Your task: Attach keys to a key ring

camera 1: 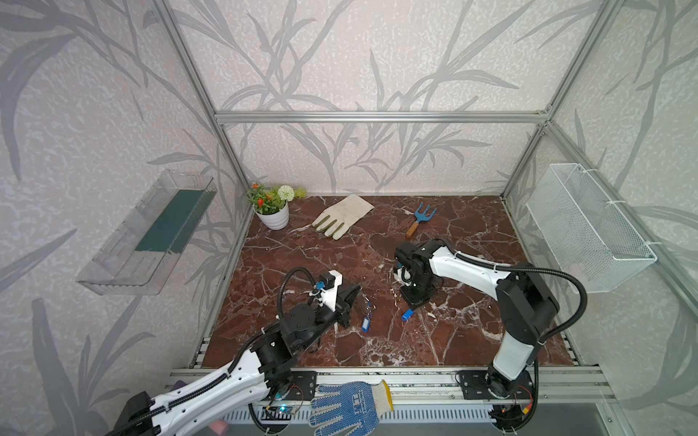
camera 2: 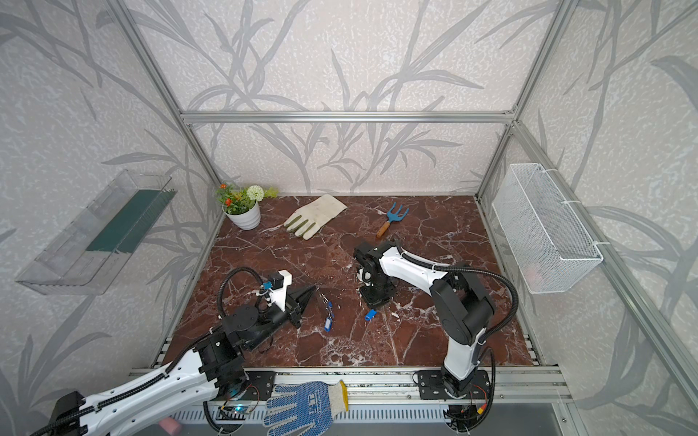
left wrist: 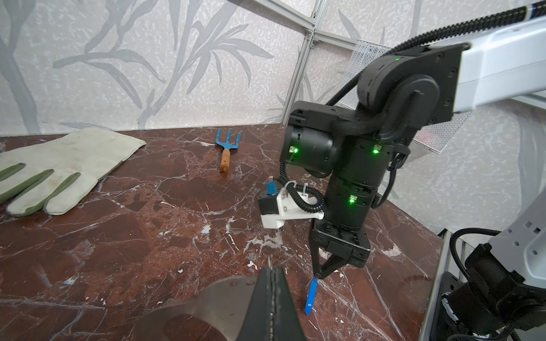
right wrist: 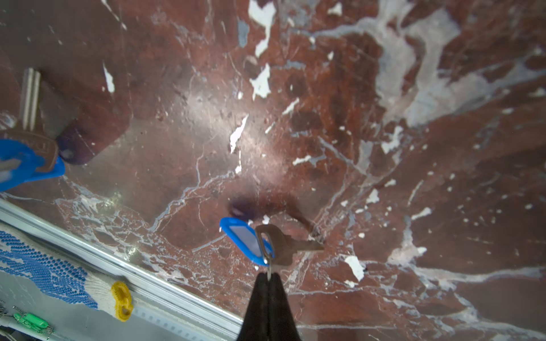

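Note:
My left gripper (camera 1: 359, 287) is shut, with a thin glint of metal at its fingertips (left wrist: 270, 278). From there a metal ring or chain hangs with a blue tag (camera 1: 365, 324). A key (right wrist: 29, 102) beside a blue tag (right wrist: 17, 164) shows at the left edge of the right wrist view. A blurred grey metal shape (left wrist: 227, 298) lies close under the left fingers. My right gripper is shut on a small metal ring (right wrist: 265, 250). On that ring hang a brownish key (right wrist: 287, 244) and a second blue tag (right wrist: 243, 237), apart from the left gripper's bunch.
A cream glove (camera 1: 343, 216), a blue hand fork (camera 1: 420, 218) and a potted plant (camera 1: 272, 207) stand or lie along the back. A patterned blue glove (camera 1: 352, 408) lies beyond the front rail. The marble top (camera 1: 305, 250) is largely clear.

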